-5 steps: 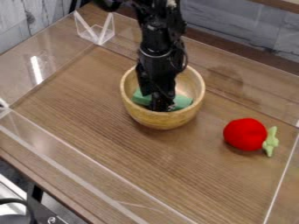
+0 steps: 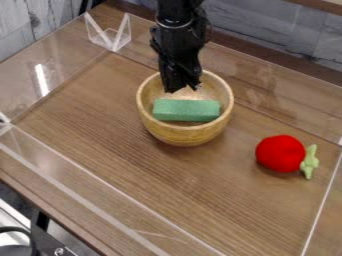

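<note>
My gripper (image 2: 174,82) hangs over the back rim of a wooden bowl (image 2: 160,135), shut, with nothing visible between its fingers. A green rectangular block (image 2: 187,110) lies inside the bowl, in its front half, clear of the gripper.
A red tomato-like object (image 2: 279,154) with a light green piece (image 2: 310,161) beside it lies to the right. The wooden table (image 2: 94,150) is mostly clear at left and in front. Clear plastic pieces sit at the top left and left edges, and a dark cable at the bottom left corner.
The gripper has risen up and back from inside the bowl, uncovering the green block, which lies in the bowl's front half.
</note>
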